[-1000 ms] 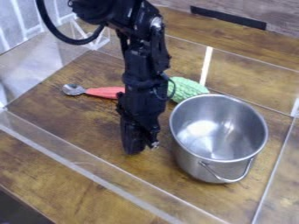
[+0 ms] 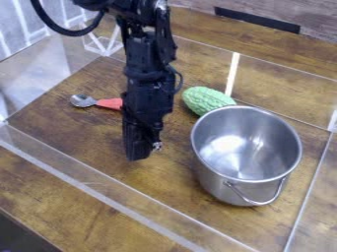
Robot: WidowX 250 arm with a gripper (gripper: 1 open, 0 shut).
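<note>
My black gripper (image 2: 140, 144) is low over the wooden tabletop, left of the steel pot, shut with nothing visible between its fingers. The steel pot (image 2: 247, 150) stands at the right, its wire handle hanging at the front. A green corn-like object (image 2: 207, 100) lies behind the pot, to the right of my arm. A spoon with a red handle (image 2: 108, 103) lies behind and left of the gripper, partly hidden by the arm.
The wooden table (image 2: 93, 177) is clear at the front left. Clear panels edge the area at the upper left. Pale strips cross the table at right and front.
My gripper and arm have shifted left, away from the pot, uncovering more of the green object and hiding more of the red handle.
</note>
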